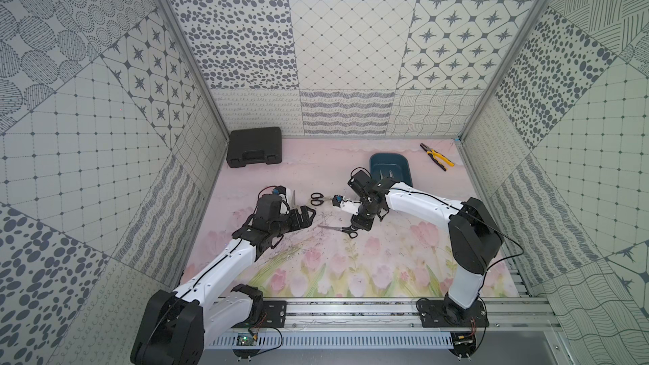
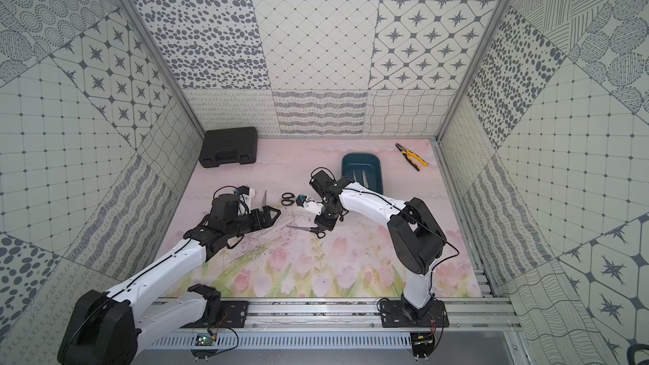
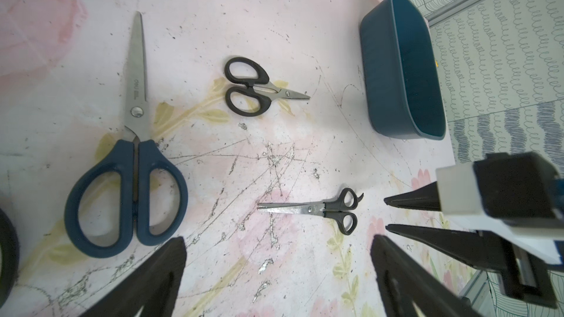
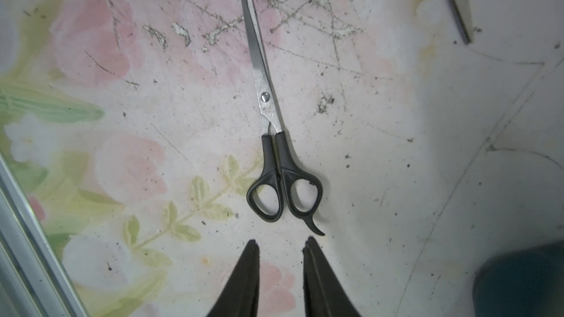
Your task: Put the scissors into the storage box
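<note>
Black-handled scissors (image 4: 283, 158) lie on the pink table, in the right wrist view's middle. Small black scissors (image 3: 264, 91) and large blue-handled scissors (image 3: 134, 182) lie beside them in the left wrist view. The teal storage box (image 3: 382, 70) stands behind, at the right. My right gripper hangs just short of the black-handled scissors' loops, fingers apart, nothing between them. My left gripper is open above the table near the blue scissors, its fingers blurred at the bottom of its view.
A black case (image 1: 254, 146) lies at the back left. Yellow-black pliers (image 1: 437, 156) lie at the back right, beyond the box. The table's back middle is clear.
</note>
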